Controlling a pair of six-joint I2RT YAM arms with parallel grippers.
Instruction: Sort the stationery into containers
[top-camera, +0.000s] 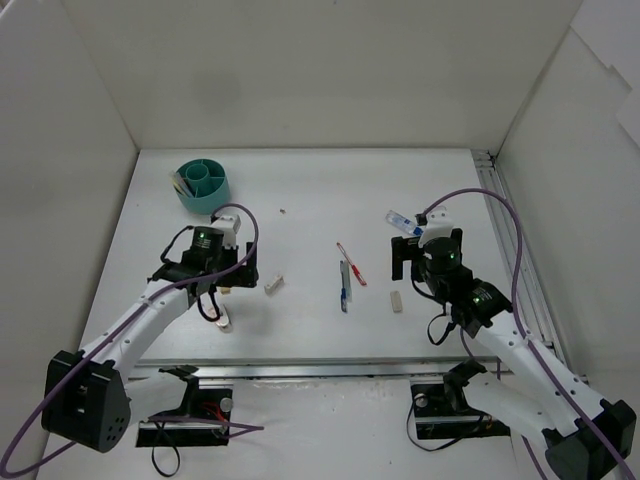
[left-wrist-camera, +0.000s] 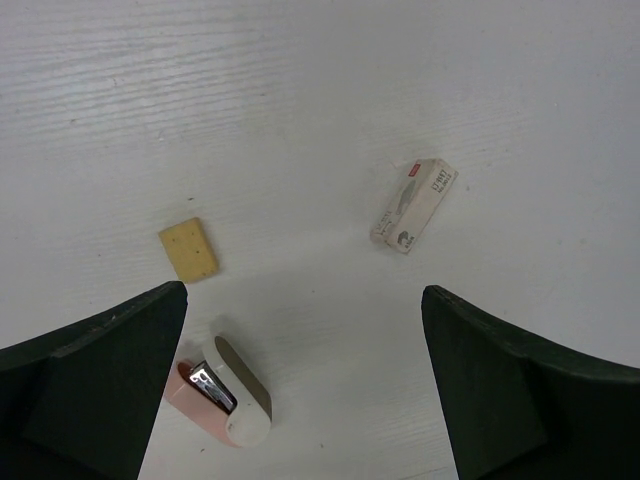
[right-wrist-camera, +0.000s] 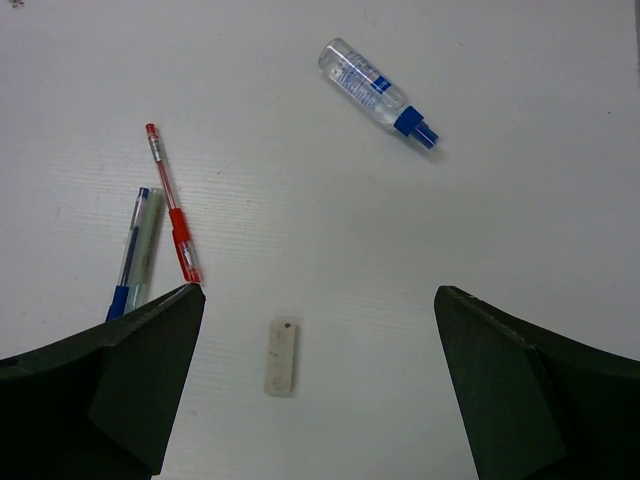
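Note:
My left gripper is open over a stapler (left-wrist-camera: 240, 400), a small yellow block (left-wrist-camera: 188, 250) and a white boxed item (left-wrist-camera: 414, 205). My right gripper is open above the table, with a red pen (right-wrist-camera: 180, 235), a blue pen (right-wrist-camera: 128, 255), a pale pen (right-wrist-camera: 144, 245), a grey strip-like item (right-wrist-camera: 281, 360) and a clear bottle with blue cap (right-wrist-camera: 370, 85) below. A teal round container (top-camera: 208, 203) at the back left holds some pens or sticks.
The white table (top-camera: 300, 185) is mostly clear at the back centre. Walls surround it on three sides, and a metal rail runs along the right edge.

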